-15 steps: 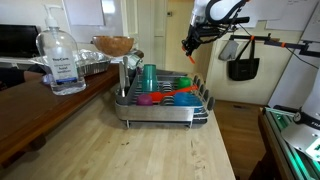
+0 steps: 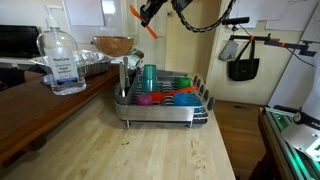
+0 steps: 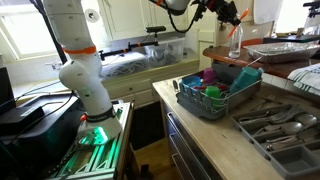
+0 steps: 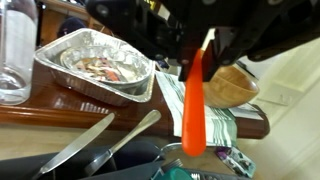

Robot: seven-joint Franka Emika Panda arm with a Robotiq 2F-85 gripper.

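Observation:
High above the counter, my gripper (image 2: 146, 18) is shut on an orange-red stick-like utensil (image 4: 194, 115). In the wrist view the utensil points down from between the dark fingers, its rounded end free in the air. Exterior view 2 shows the gripper (image 3: 236, 20) at the top, with orange parts of the utensil (image 3: 244, 15) on either side of it. Below stands a metal dish rack (image 2: 160, 113) holding a green cup (image 2: 150, 78), a purple item, a teal item and other coloured pieces. What kind of utensil it is, I cannot tell.
A wooden bowl (image 2: 113, 46), a clear pump bottle (image 2: 62, 62) and a foil tray (image 4: 110, 92) stand on the raised dark wooden ledge (image 2: 50, 105). A metal cutlery tray (image 3: 300, 155) with several utensils lies on the counter. The counter before the rack (image 2: 150, 150) is clear.
In exterior view 1 my gripper has moved left and upward with the orange-red utensil, from above the rack's right part towards the bowl's side. The rack and its contents look unchanged.

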